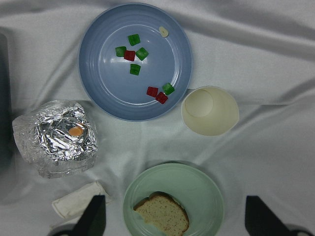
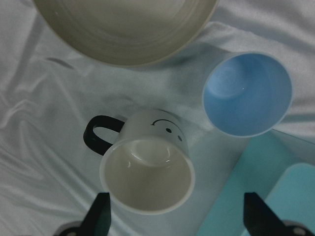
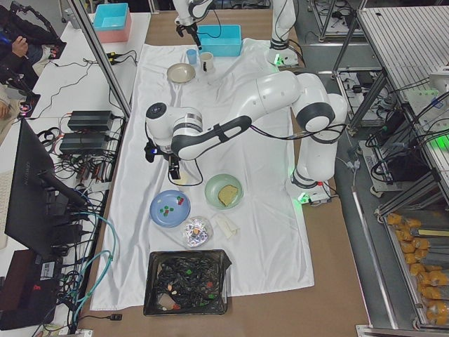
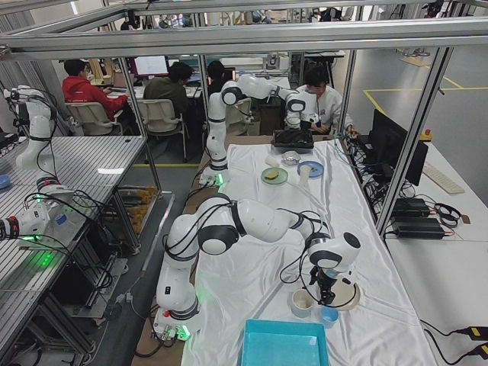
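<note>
My left gripper hangs open over a blue plate (image 1: 133, 88) with red and green cubes, a green plate (image 1: 206, 201) with bread (image 1: 165, 216), a cream cup (image 1: 221, 113), crumpled foil (image 1: 66, 137) and a white cloth (image 1: 74, 201). My right gripper is open above a white mug (image 2: 123, 182) with a black handle, a blue cup (image 2: 266, 103) and a cream plate (image 2: 74, 39).
A teal bin (image 4: 282, 343) stands at one end of the white-covered table, a black lined bin (image 3: 186, 281) at the other. Monitor (image 3: 28, 196) and cables line one side; the table's middle is fairly clear.
</note>
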